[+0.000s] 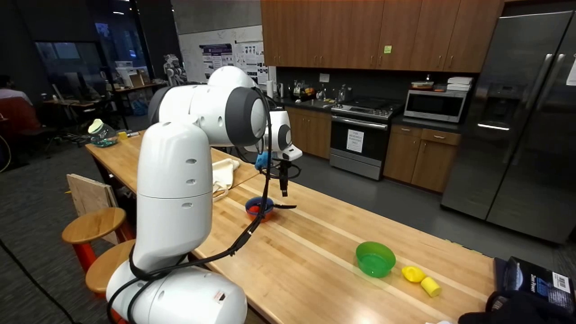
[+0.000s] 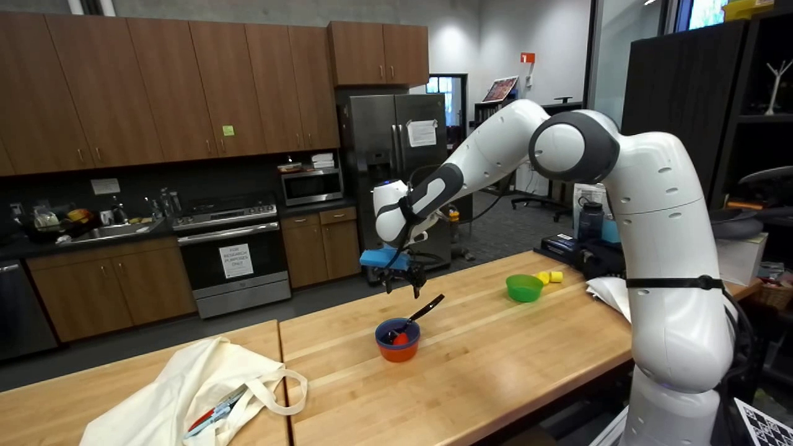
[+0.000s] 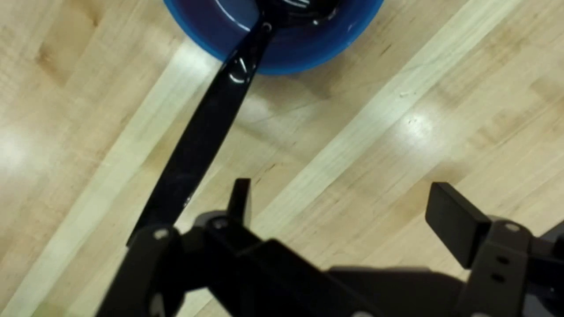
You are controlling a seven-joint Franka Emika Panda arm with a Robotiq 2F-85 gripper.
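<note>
A blue bowl (image 2: 388, 327) sits in an orange-red one (image 2: 399, 352) on the wooden table. Inside lie a red item (image 2: 401, 339) and the head of a black spoon-like utensil (image 3: 195, 142), whose handle slopes out over the rim. My gripper is open above the table, its fingers wide apart with only bare wood between them. In the wrist view the handle's end passes beside the left finger (image 3: 240, 203), outside the gap. From exterior view 2, the gripper (image 2: 405, 288) hangs above the bowl and handle, apart from them.
A green bowl (image 1: 375, 259) stands farther along the table beside a yellow lemon-like item (image 1: 413, 273) and a yellow cylinder (image 1: 430, 286). A cream cloth bag (image 2: 178, 394) lies at the other end. Between the bowls the tabletop is clear.
</note>
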